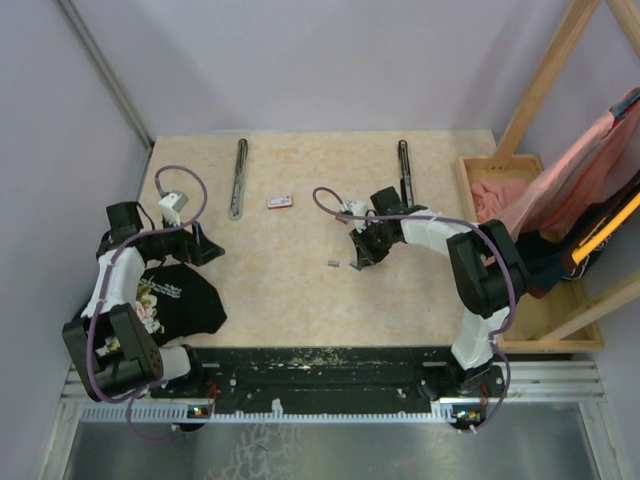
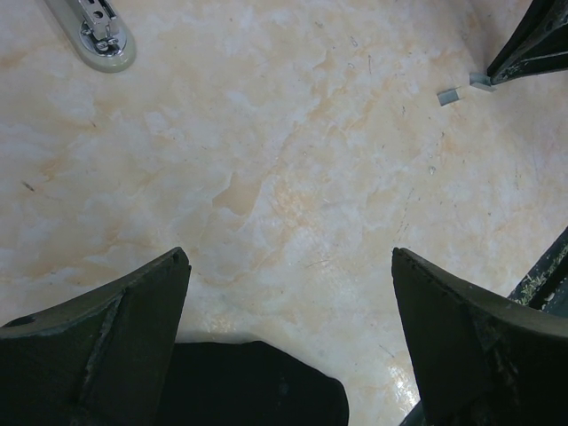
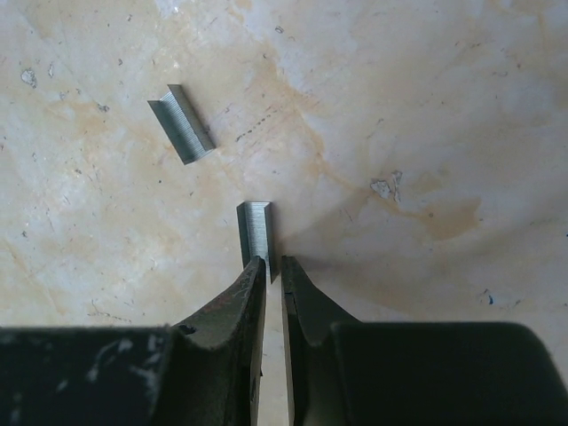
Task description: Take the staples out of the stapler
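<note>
Two short grey strips of staples lie on the table. One strip is clear of everything; the nearer strip has its near end at my right gripper. That gripper's fingers are part open with a narrow gap, and one wall of the nearer strip reaches between the fingertips; whether they touch it I cannot tell. My left gripper stands wide open and empty at the table's left side. An opened stapler lies at the back left, its end also visible in the left wrist view.
Another long dark stapler-like piece lies at the back right, behind the right arm. A small red and white box sits between. Black cloth lies under the left arm, and a wooden tray stands at right. The front middle is bare.
</note>
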